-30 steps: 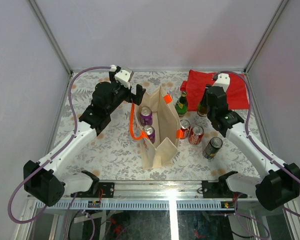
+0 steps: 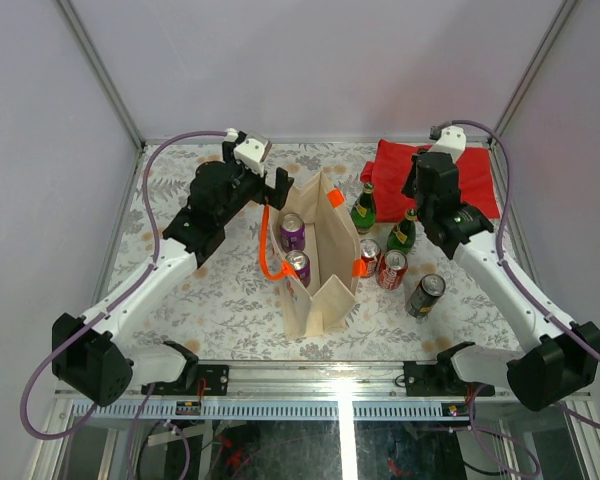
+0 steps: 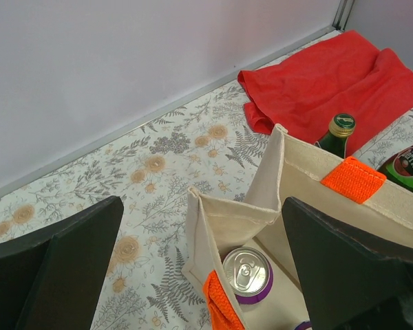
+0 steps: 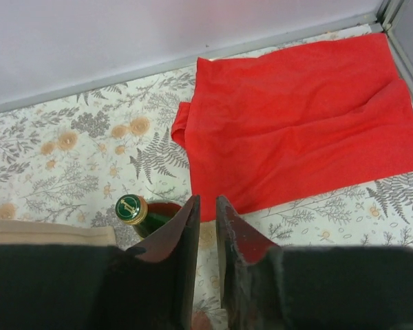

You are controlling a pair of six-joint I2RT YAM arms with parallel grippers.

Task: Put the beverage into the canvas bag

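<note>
The canvas bag (image 2: 330,240) stands open mid-table, holding two purple cans (image 2: 292,232), one behind the other. Just right of it are two green bottles, a back one (image 2: 363,212) and a nearer one (image 2: 402,234). Close to them are a silver-and-red can (image 2: 370,257), a red can (image 2: 391,269) and a dark can (image 2: 425,295). Over the bag's back left corner my left gripper is open and empty. Beyond the nearer bottle, above the red cloth's edge, is my right gripper; a narrow gap with nothing in it separates its fingertips.
A red cloth (image 2: 460,180) lies flat at the back right. The bag's orange handle (image 2: 264,245) loops out on its left side. Patterned tabletop is bare left of the bag and at the front right.
My right gripper has come away from the nearer bottle, which it partly covered before; that bottle now shows clear, somewhat nearer the front. Lately the gripper shifted up and slightly toward the back. The left arm barely moved.
</note>
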